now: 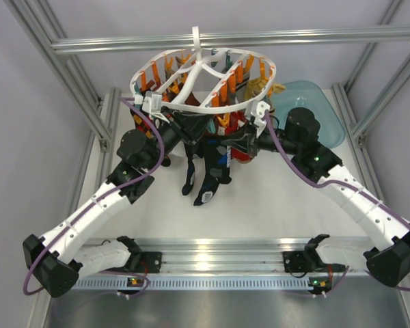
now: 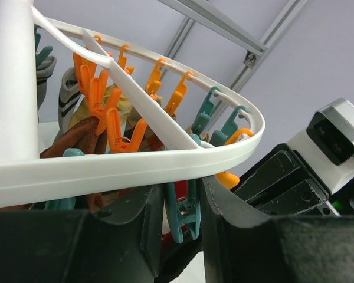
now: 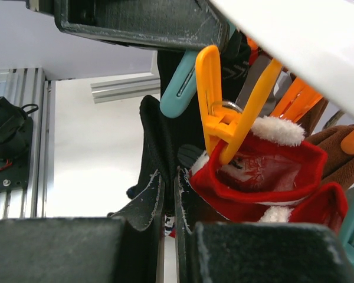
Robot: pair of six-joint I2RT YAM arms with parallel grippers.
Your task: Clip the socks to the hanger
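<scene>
The white round hanger (image 1: 203,109) hangs from a rail, crowded with orange and teal clips and socks. My left gripper is shut on a teal clip (image 2: 176,215) under the hanger's front rim. My right gripper is shut on a black sock (image 3: 159,141), just below a teal clip and an orange clip (image 3: 224,112). In the top view, dark socks (image 1: 212,171) dangle below the hanger between both grippers. A red sock with white fluffy trim (image 3: 265,171) hangs beside the black one.
A translucent blue bin (image 1: 314,102) sits at the back right. The white table (image 1: 273,205) is clear in front of the hanger. Metal frame rails (image 1: 328,34) border the workspace and run above the hanger.
</scene>
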